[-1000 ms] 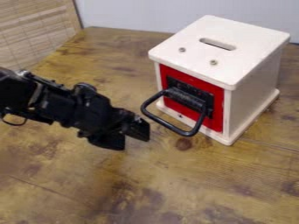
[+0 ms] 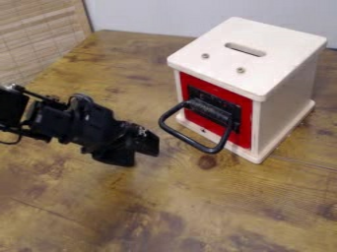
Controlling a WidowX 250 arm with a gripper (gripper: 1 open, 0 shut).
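A pale wooden box [image 2: 270, 62] with a slot and two bolts on top stands at the upper right of the table. Its red front panel [image 2: 242, 140] carries a black plate with a large black loop handle [image 2: 200, 144] sticking out toward the left. My black gripper [image 2: 129, 148] reaches in from the left edge and is low, left of the handle and apart from it, its fingers pointing down and right. Whether its fingers are open or shut is hard to tell.
The wooden table [image 2: 171, 212] is bare in front and behind the gripper. A slatted blind [image 2: 33, 39] and a white wall are at the back.
The gripper is slightly farther left than it was about a second ago. The box and handle look unchanged.
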